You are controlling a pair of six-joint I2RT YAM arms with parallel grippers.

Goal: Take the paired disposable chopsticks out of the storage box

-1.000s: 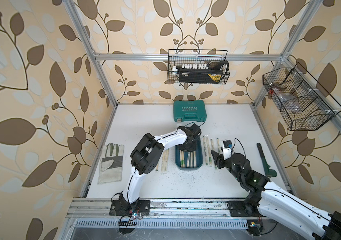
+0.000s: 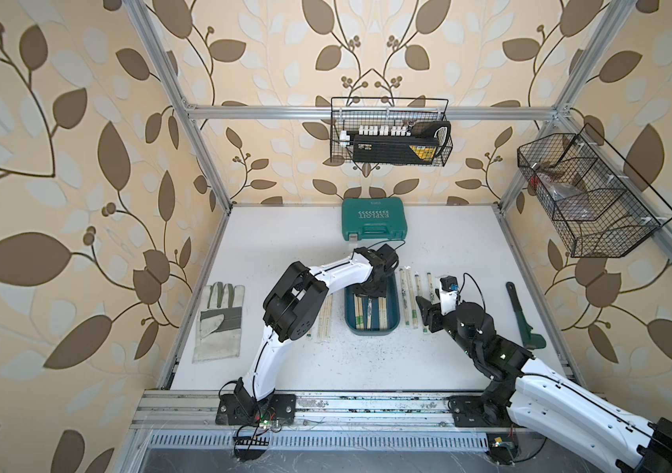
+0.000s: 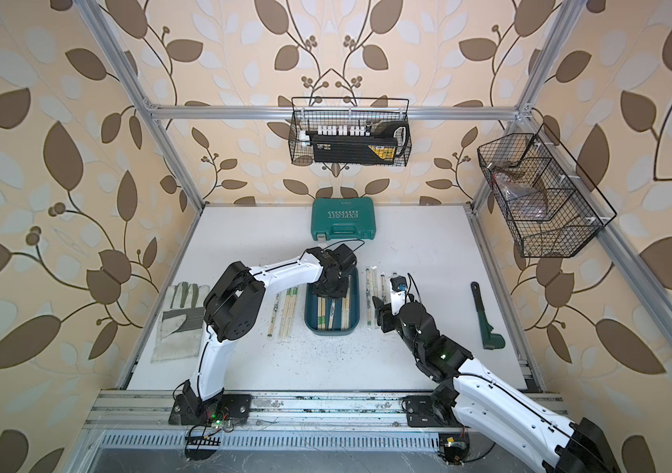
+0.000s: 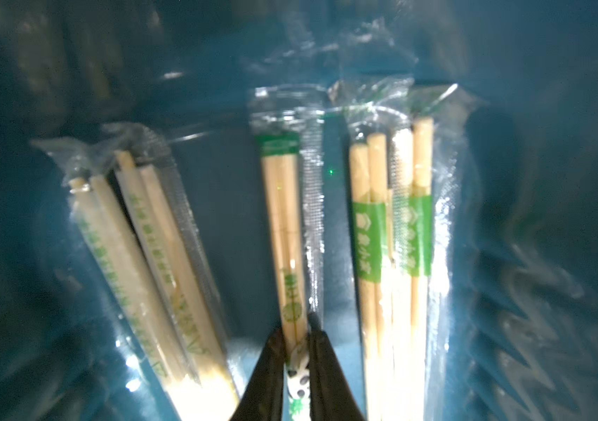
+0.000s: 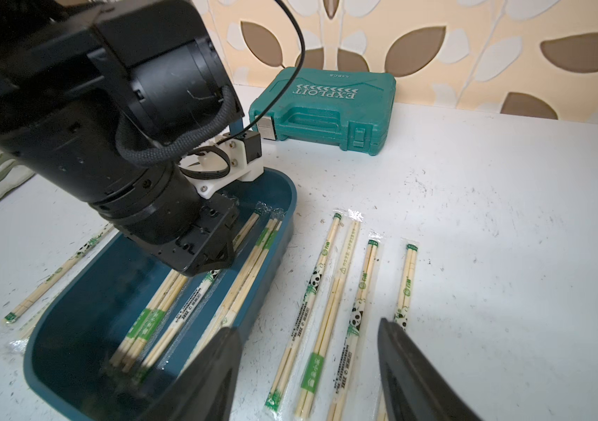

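Observation:
The storage box is a dark teal tub in the middle of the table. Inside it, a wrapped chopstick pair lies in the centre, with other wrapped pairs to its right and tilted pairs to its left. My left gripper reaches down into the box, its narrow fingers close on either side of the central pair; whether they grip it is unclear. My right gripper is open and empty, above the table right of the box.
Several wrapped chopstick pairs lie on the table right of the box, and others to its left. A green case stands behind. Gloves lie far left, a green-handled tool far right.
My left arm has shifted very slightly to the right, its hand still in the box. The right arm has stayed in place.

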